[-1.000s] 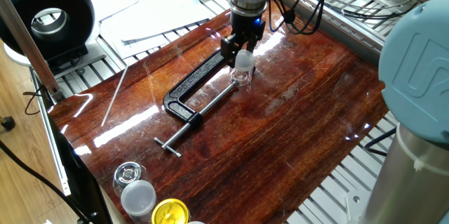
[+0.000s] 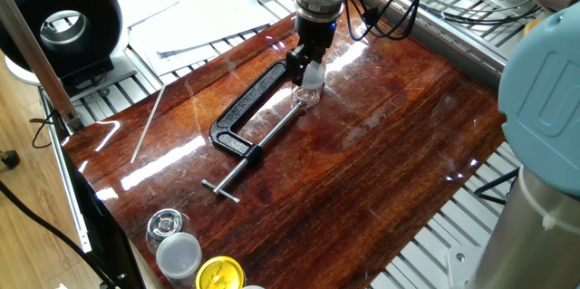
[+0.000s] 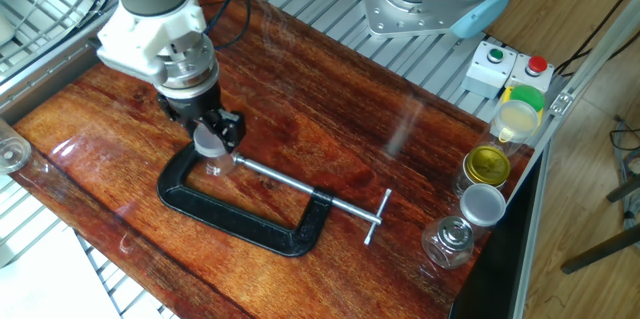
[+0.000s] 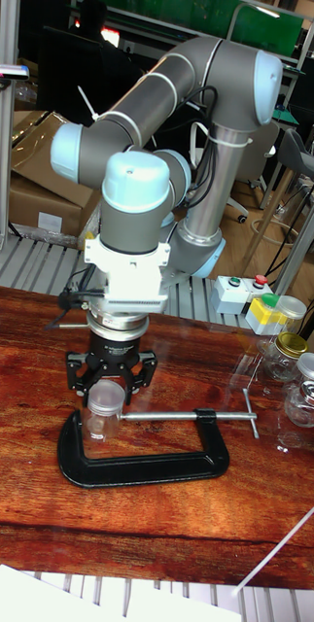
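Note:
A clear jar with a frosted white lid [image 4: 106,397] stands upright at the mouth of a black C-clamp [image 4: 142,468]. The clamp lies flat on the wooden tabletop, and its steel screw [image 3: 290,179] points at the jar's side. Right at the lid is my black gripper [image 4: 110,386], pointing down with its fingers [image 4: 148,369] spread apart. In exterior view 2 the lid [image 3: 208,141] shows just under and between the fingers. Whether any finger touches the lid cannot be made out. The gripper [image 2: 308,69] partly covers the lid in exterior view 1.
Several lidded jars stand along one table edge, among them a gold-lidded one [image 3: 488,166] and a white-lidded one [image 3: 482,205]. A thin white stick [image 2: 148,124] lies near another edge. Broad stretches of the tabletop [image 2: 381,171] are bare.
The gripper has shifted slightly and now covers more of the lid in exterior view 1. Jar and clamp have moved by a very small amount. The blue arm joint has edged right.

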